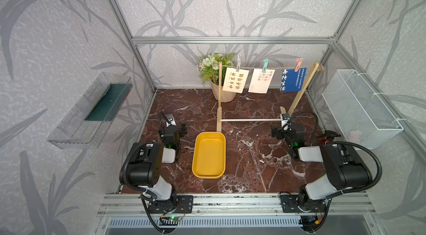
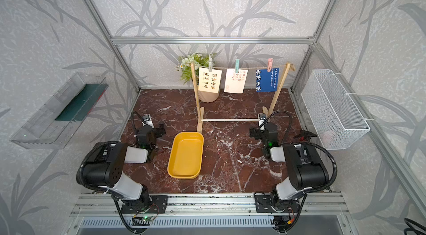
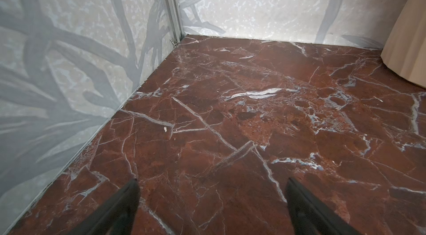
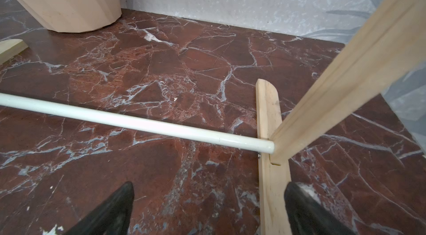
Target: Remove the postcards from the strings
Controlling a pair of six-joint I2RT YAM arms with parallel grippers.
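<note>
Three postcards hang in a row from a string between two wooden posts. The left one is a cream postcard under a white clip; the middle one, a pale postcard, is under a teal clip; the right one, a blue postcard, is under a pink clip. My left gripper is open and empty, low over bare table left of the rack. Near the right post's foot, my right gripper also stands open, nothing between its fingers. Both are well apart from the cards.
A yellow tray lies between the arms. The rack's white crossbar and right wooden post stand before my right gripper. Behind the rack is a potted plant. A wire basket hangs at right, a clear rack at left.
</note>
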